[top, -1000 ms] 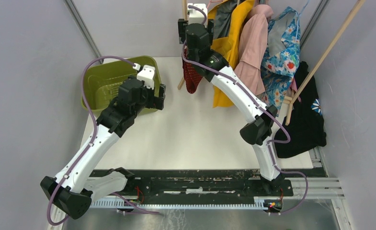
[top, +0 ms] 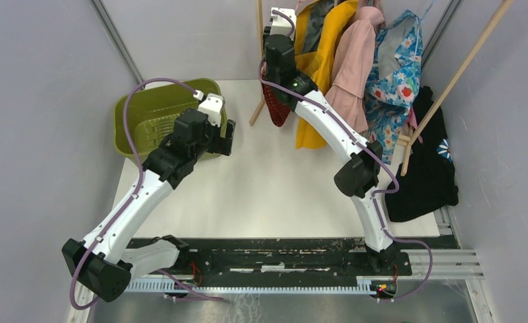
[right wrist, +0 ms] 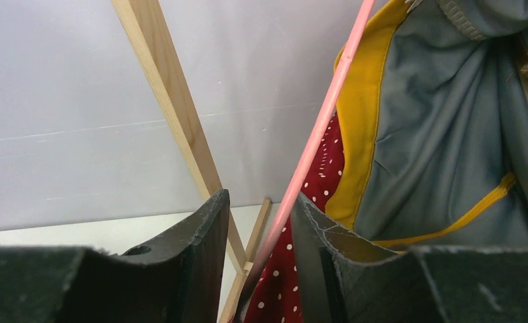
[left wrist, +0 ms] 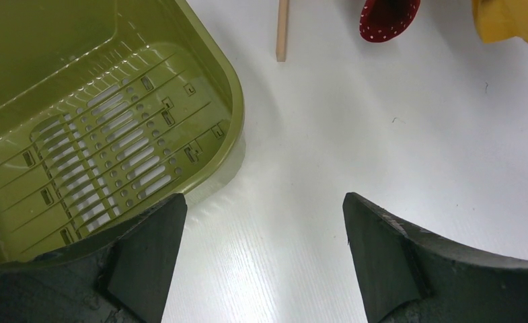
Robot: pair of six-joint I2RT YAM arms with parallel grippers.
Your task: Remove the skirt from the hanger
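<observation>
In the right wrist view my right gripper is part open, with a slanted pink bar [right wrist: 325,111], apparently a hanger's, running between or just past its fingers. Behind that bar hang dark red dotted cloth [right wrist: 281,276] and a grey garment with yellow edging [right wrist: 436,148]. From above, the right gripper is at the top of the rack, over the red dotted garment [top: 276,108], beside yellow [top: 308,134], pink [top: 348,101] and blue floral [top: 389,94] garments. My left gripper is open and empty beside the green basket [left wrist: 220,81].
A wooden rack post [right wrist: 167,87] stands left of the right gripper. A black cloth [top: 422,188] with a flower lies at the table's right. The centre and front of the white table [top: 261,195] are clear.
My right gripper has moved slightly right and down in the top view, among the hanging garments. The left arm has shifted slightly right and down.
</observation>
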